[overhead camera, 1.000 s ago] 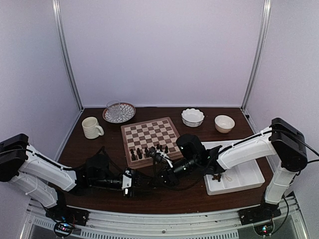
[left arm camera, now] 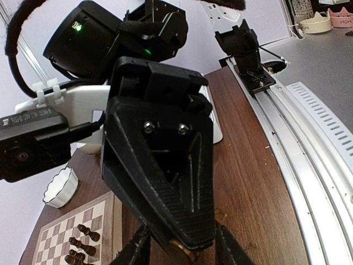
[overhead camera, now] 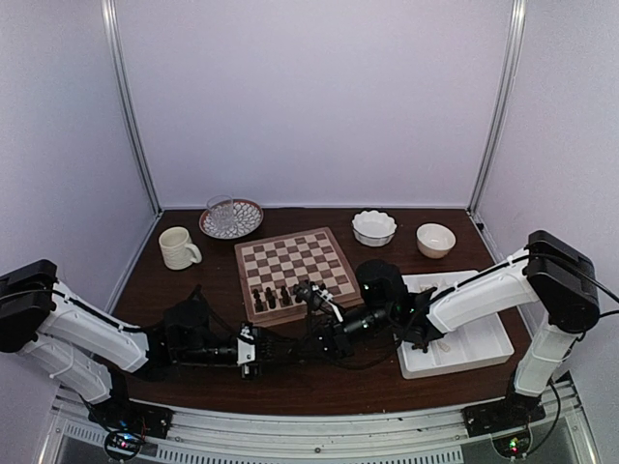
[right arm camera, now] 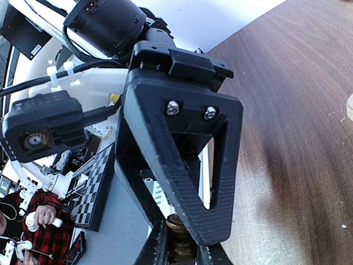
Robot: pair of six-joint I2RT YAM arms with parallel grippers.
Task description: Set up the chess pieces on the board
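My two grippers meet low in front of the chessboard (overhead camera: 295, 256), which has several dark pieces (overhead camera: 271, 298) along its near side. In the right wrist view a dark wooden piece (right arm camera: 180, 240) sits where the fingertips of both grippers come together; the left wrist view shows part of it at the bottom, mostly hidden. My left gripper (overhead camera: 280, 350) and my right gripper (overhead camera: 314, 343) overlap in the top view. Which fingers grip the piece, and how far each finger is open, I cannot tell.
A white tray (overhead camera: 455, 353) with pieces lies at the right. A mug (overhead camera: 179, 248), a patterned plate with a glass (overhead camera: 230, 218), a scalloped bowl (overhead camera: 373, 228) and a plain bowl (overhead camera: 435, 241) stand toward the back.
My right gripper and wrist have shifted slightly to the right compared with about a second ago. The left arm looks nearly still; the board is unchanged.
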